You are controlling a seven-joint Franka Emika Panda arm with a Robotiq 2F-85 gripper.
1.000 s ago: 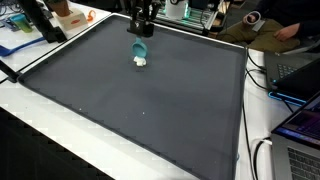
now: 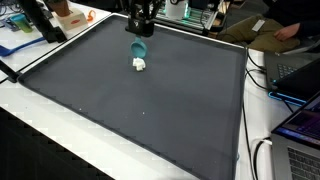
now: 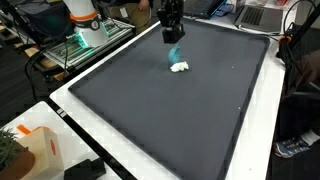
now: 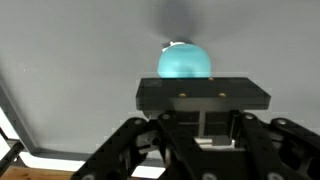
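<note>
A teal, rounded piece [image 4: 185, 62] juts out from between the dark fingers of my gripper in the wrist view. My gripper is shut on it. Exterior view 1 has the same teal piece [image 2: 139, 48] hanging below the black gripper, near the far side of the grey board. A small crumpled white thing [image 2: 139, 64] lies on the board just under and in front of it. From the other side, the teal piece [image 3: 175, 54] appears close above the white thing [image 3: 179, 67]; whether they touch I cannot tell.
The grey board [image 2: 150, 115] is otherwise bare, with wide free room towards the front and right. Laptops [image 2: 296, 80] and cables lie off its right side. A cup and tools [image 2: 66, 15] stand beyond its far left corner.
The teal piece in my gripper has shifted slightly and now hangs a little higher, farther from the white thing. The white thing stays about where it was.
</note>
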